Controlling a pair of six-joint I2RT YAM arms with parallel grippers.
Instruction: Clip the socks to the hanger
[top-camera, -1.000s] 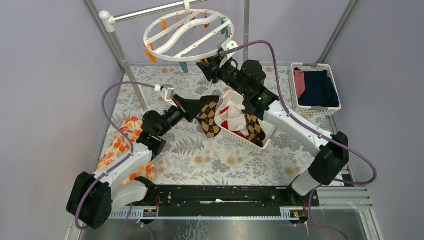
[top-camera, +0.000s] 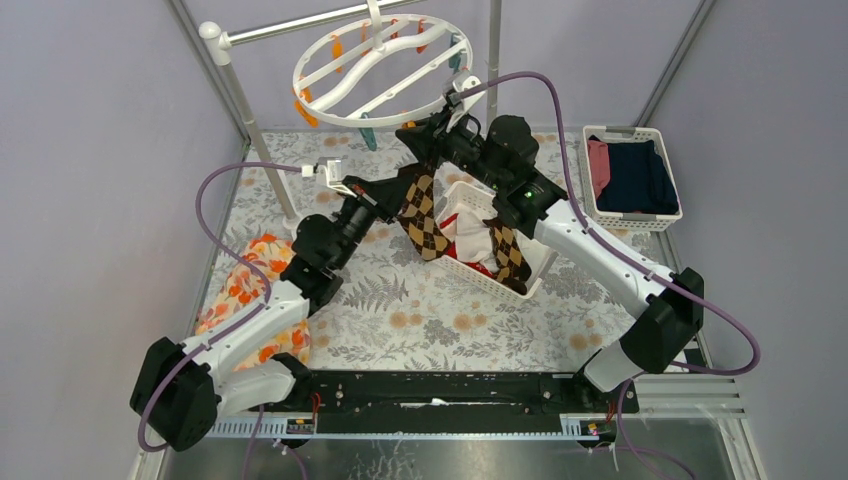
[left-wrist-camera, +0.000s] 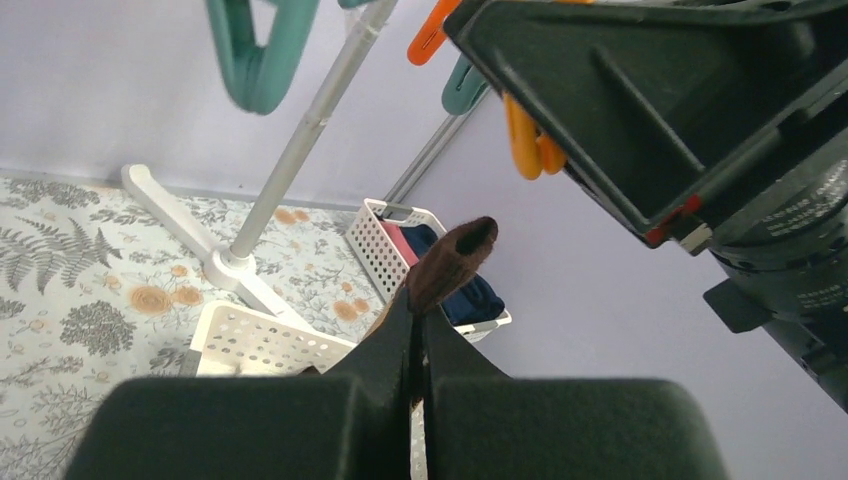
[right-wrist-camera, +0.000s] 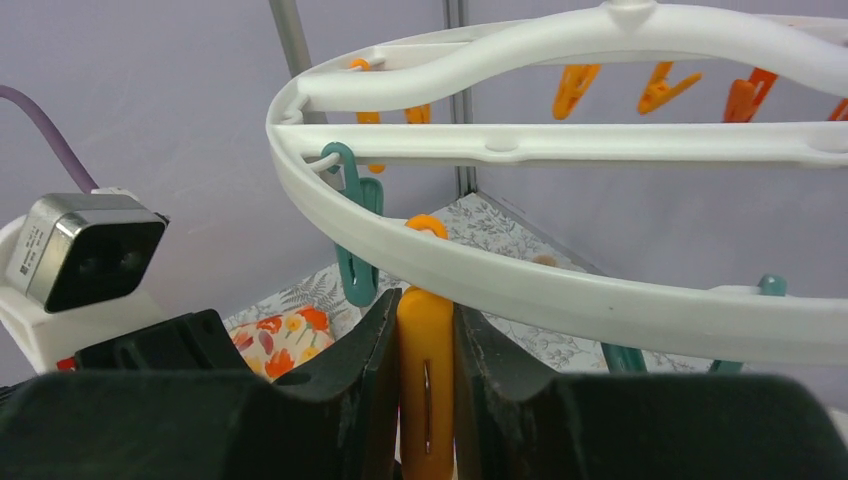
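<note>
A brown sock with a tan diamond pattern (top-camera: 424, 222) hangs from my left gripper (top-camera: 398, 186), which is shut on it; in the left wrist view the sock's dark end (left-wrist-camera: 455, 262) pokes up past the fingertips. Above and to the right, my right gripper is shut on an orange clip (right-wrist-camera: 426, 375) that hangs from the rim of the white round hanger (top-camera: 312, 104). The sock's end is below the right gripper, apart from the clip. Green clips (right-wrist-camera: 356, 230) and other orange clips (right-wrist-camera: 574, 90) hang around the hanger.
A white basket (top-camera: 490, 280) below holds another patterned sock (top-camera: 508, 255) and white and red ones. At the back right stands a basket (top-camera: 630, 218) with dark and pink cloth. Floral cloth (top-camera: 262, 290) lies at the left. The hanger's pole (left-wrist-camera: 310, 130) rises nearby.
My left gripper has risen toward the hanger, carrying the sock, which now hangs slanted. The right gripper has shifted only slightly, still at the clip.
</note>
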